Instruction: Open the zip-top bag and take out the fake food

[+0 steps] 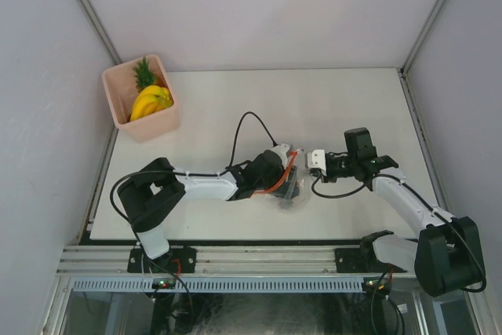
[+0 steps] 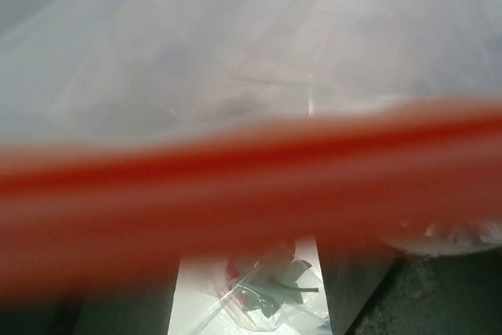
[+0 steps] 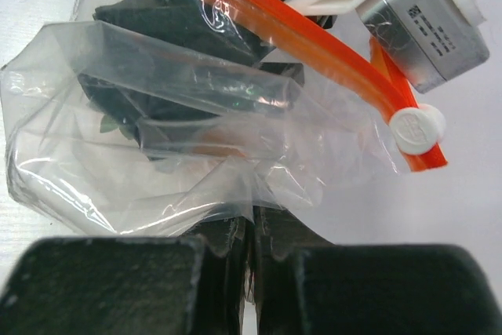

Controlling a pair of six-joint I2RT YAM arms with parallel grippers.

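Note:
The clear zip top bag (image 1: 290,198) lies at table centre, its orange zip strip (image 3: 282,21) with a white slider (image 3: 416,129). My left gripper (image 1: 284,178) is at the bag's mouth; its dark fingers show through the plastic in the right wrist view, and the strip crosses the left wrist view, blurred, hiding whether it is open. Green and red food (image 2: 271,288) shows through plastic in the left wrist view. My right gripper is shut at the bag's side, with crumpled clear plastic running in between its fingertips.
A pink bin (image 1: 153,123) with a pineapple and yellow fruit stands at the back left. The white table is clear behind the arms and at the right front.

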